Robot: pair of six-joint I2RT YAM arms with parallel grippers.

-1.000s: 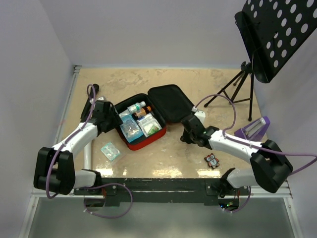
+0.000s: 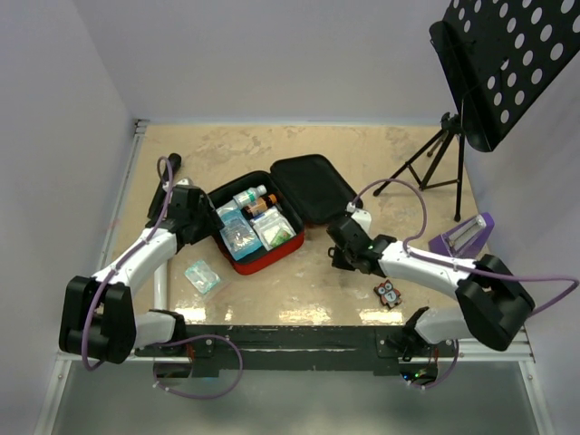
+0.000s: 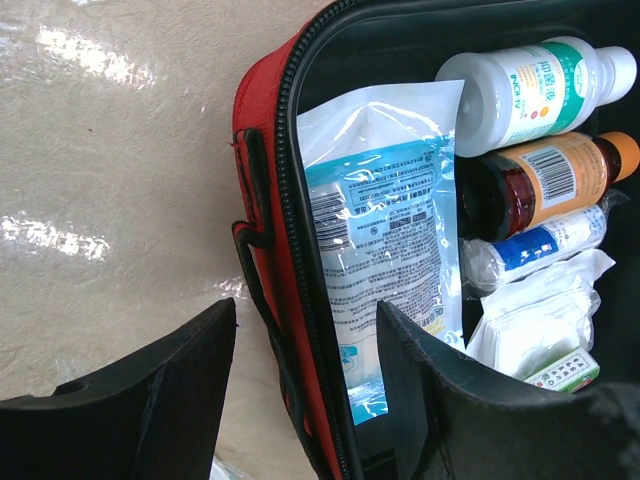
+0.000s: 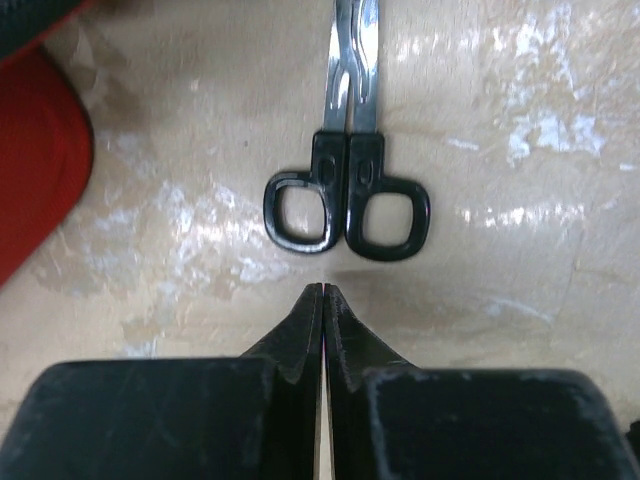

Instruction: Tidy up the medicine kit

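Note:
Black-handled scissors lie flat on the table in the right wrist view, loops toward me. My right gripper is shut, nothing between its fingertips, just short of the handle loops and apart from them. The red and black medicine kit lies unzipped. It holds a white bottle, a brown bottle, a blue pouch and some white packets. My left gripper is open above the kit's red side wall, one finger over the inside and one outside, gripping nothing.
A clear packet lies left of the kit. To the right are a small dark patterned item and a purple holder. A black tripod stand rises at the back right. The table's front middle is bare.
My right gripper has just closed without catching the black-handled scissors, and they are still on the table. The left arm has barely shifted.

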